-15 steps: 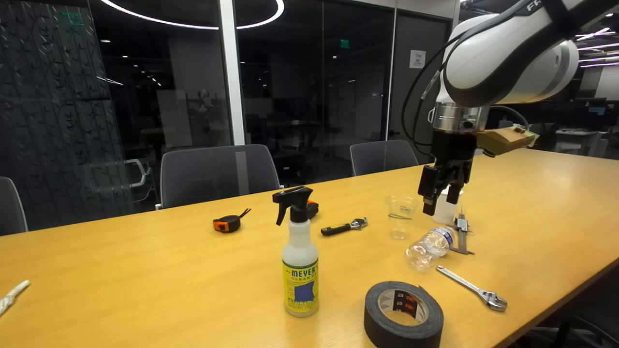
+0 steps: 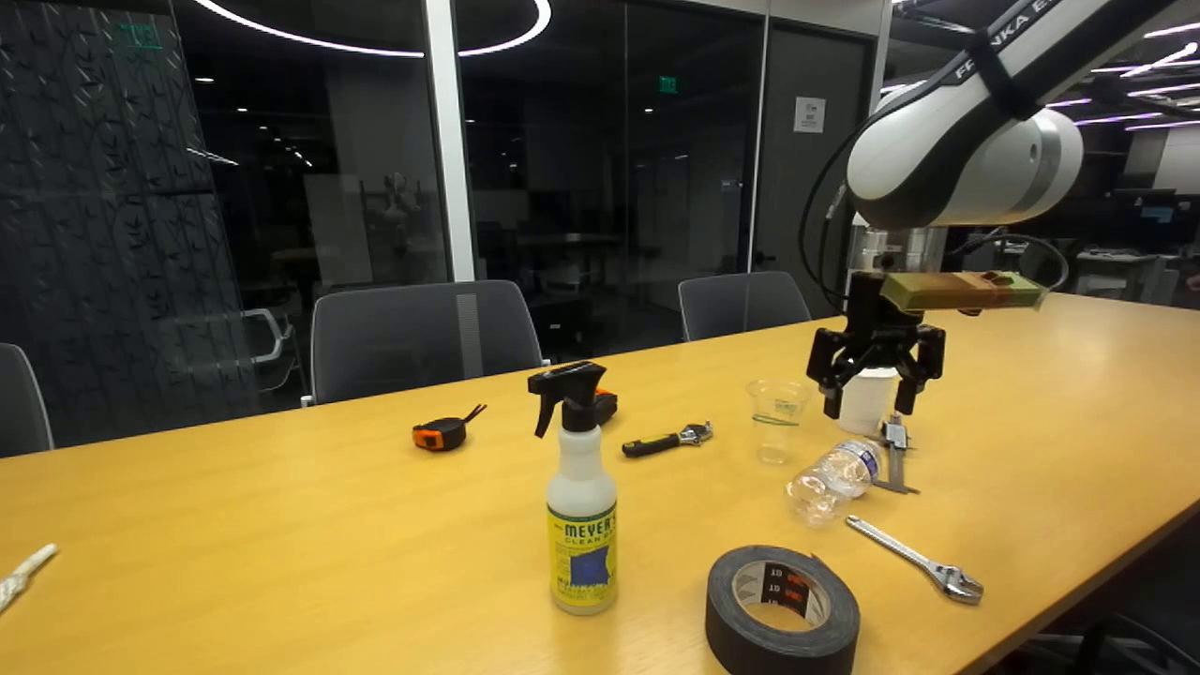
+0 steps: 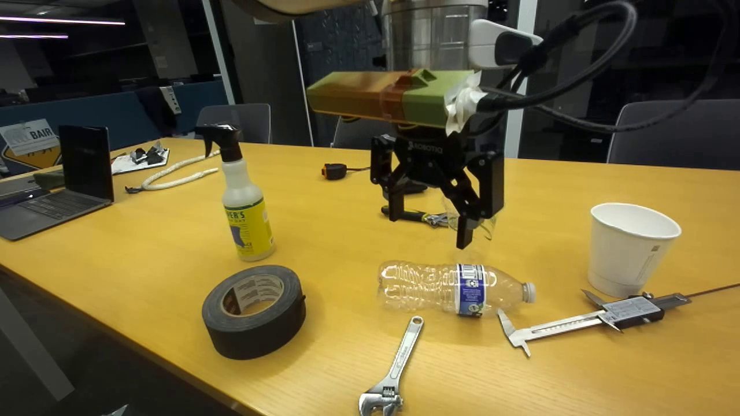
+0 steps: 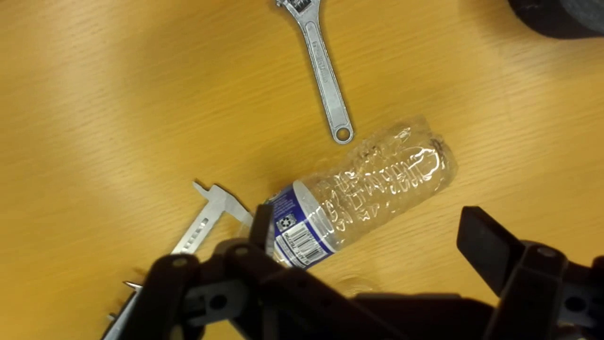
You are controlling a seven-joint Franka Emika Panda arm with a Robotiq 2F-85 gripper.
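Observation:
My gripper (image 3: 430,227) hangs open above the table, its two fingers apart with only air between them. Below it a clear, empty plastic bottle (image 3: 423,288) with a blue label lies on its side. In the wrist view the bottle (image 4: 390,175) stretches diagonally, and the left finger (image 4: 262,226) covers part of its label end; the cap is hidden there. A clear plastic cup (image 2: 776,422) stands behind the bottle in exterior view 1.
Around the bottle lie a silver wrench (image 3: 396,367), a caliper (image 3: 589,320), a white cup (image 3: 628,249) and a black tape roll (image 3: 253,312). A spray bottle (image 2: 581,517) stands upright, with a black-handled wrench (image 2: 666,439) and a tape measure (image 2: 441,434) beyond. The table's left part is mostly clear.
My gripper has turned about its vertical axis, so both fingers now show spread apart in exterior view 1. The arm has shifted slightly; the objects on the table have stayed put.

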